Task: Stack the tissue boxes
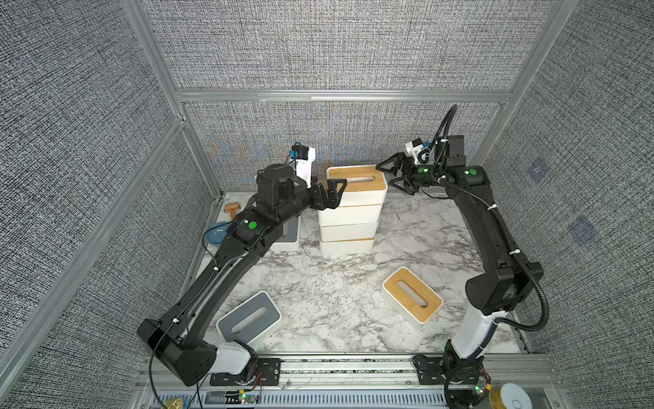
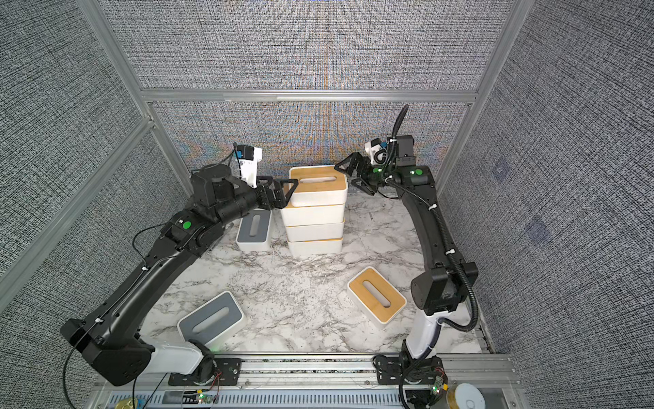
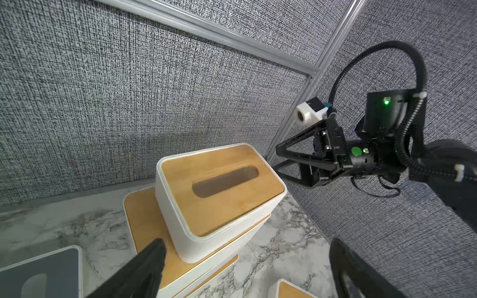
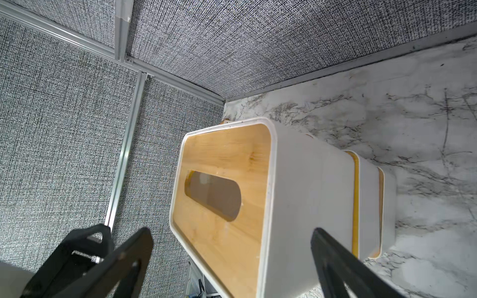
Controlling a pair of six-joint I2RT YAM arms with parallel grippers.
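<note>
A wood-topped white tissue box lies on top of a column of white boxes at the back centre. In the left wrist view it sits shifted to the right, leaving a strip of the lower box's wooden lid bare on the left. My left gripper is open at the stack's left side, with nothing held. At the top box's right end stands my right gripper, its fingers apart and not closed on the box; whether a finger touches it I cannot tell.
Loose on the table are a wood-topped box front right, a grey-topped box front left and another grey-topped box left of the stack. A blue bowl and wooden mallet lie far left. The centre front is clear.
</note>
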